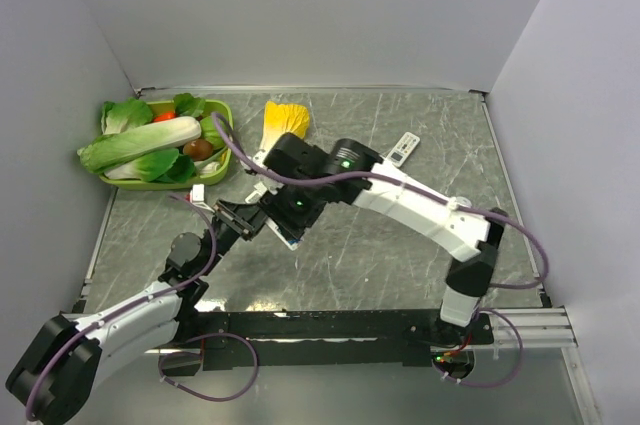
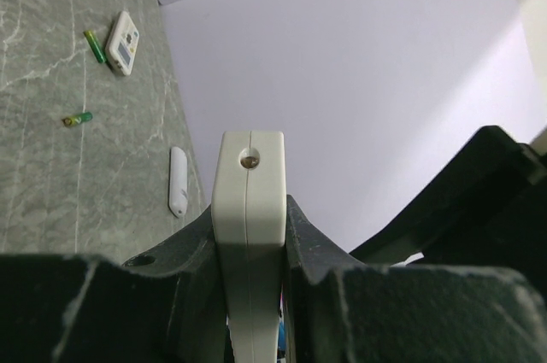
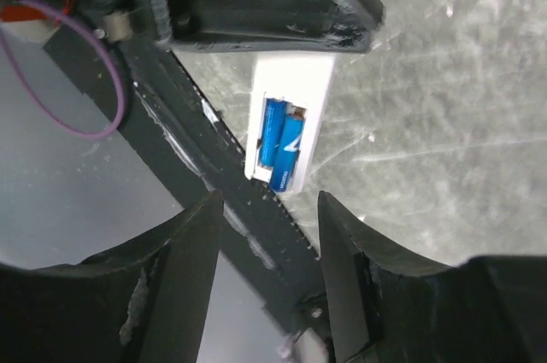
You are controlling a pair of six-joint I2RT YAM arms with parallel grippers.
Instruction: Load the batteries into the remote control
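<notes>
My left gripper is shut on the white remote control (image 2: pixel 249 175), held upright in the left wrist view. In the right wrist view its battery compartment shows two blue batteries (image 3: pixel 288 145) side by side, one sitting slightly askew. My right gripper hovers over that compartment, fingers apart and empty. Two green batteries (image 2: pixel 94 45) (image 2: pixel 77 119) lie on the table beside a second white device (image 2: pixel 121 43). In the top view the right arm hides most of the held remote.
A green basket of vegetables (image 1: pixel 136 181) stands back left, with yellow cabbage (image 1: pixel 286 118) beside it. A white remote (image 1: pixel 402 149) lies back right on the marble table (image 1: pixel 360 265). Another white object (image 2: pixel 179 182) lies on the table.
</notes>
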